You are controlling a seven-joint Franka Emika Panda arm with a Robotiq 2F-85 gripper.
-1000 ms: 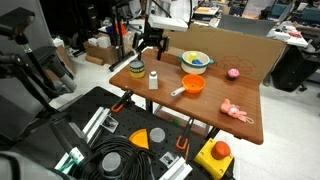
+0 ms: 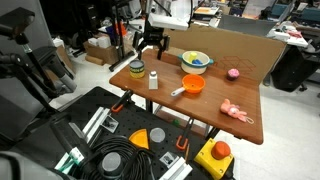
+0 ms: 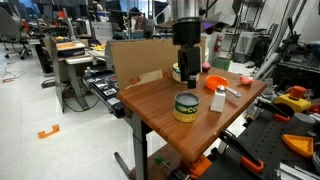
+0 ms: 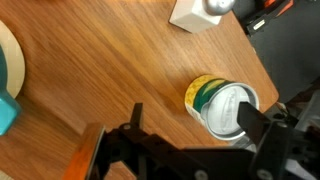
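My gripper [image 2: 151,51] hangs open above the back left part of the wooden table, with nothing between its fingers. A tin can [image 2: 137,68] with a green and yellow label stands upright near the table's left edge; in the wrist view the can [image 4: 236,110] lies toward the right finger, apart from it. Exterior view 2 puts the gripper [image 3: 191,69] higher than the can [image 3: 186,108] and behind it. A white bottle [image 2: 153,80] stands beside the can. Farther right are an orange bowl [image 2: 194,83] and a spoon-like white utensil [image 2: 178,92].
Behind the orange bowl sits a light bowl [image 2: 195,61] with yellow and blue contents. A round dark-pink item [image 2: 233,73] and a pink toy [image 2: 235,110] lie on the right. Cardboard [image 2: 240,55] walls off the back. Bare tabletop separates these things.
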